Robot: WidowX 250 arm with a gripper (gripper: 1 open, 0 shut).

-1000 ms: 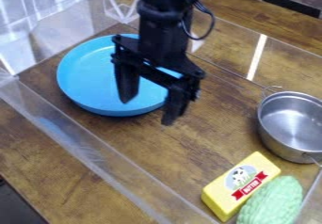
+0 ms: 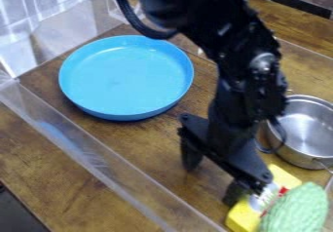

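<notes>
My black gripper (image 2: pixel 215 173) has its fingers open, low over the wooden table at the right front, at the left edge of a yellow butter box (image 2: pixel 248 212), which it partly covers. The box lies beside a light green textured object (image 2: pixel 297 212). A blue plate (image 2: pixel 120 72) rests at the back left.
A steel pot (image 2: pixel 313 131) stands at the right, close to the gripper. Clear walls border the table at the left and back. The wood (image 2: pixel 92 158) left of the gripper is clear.
The gripper has moved from over the blue plate down and to the right, toward the butter box, which it now partly hides.
</notes>
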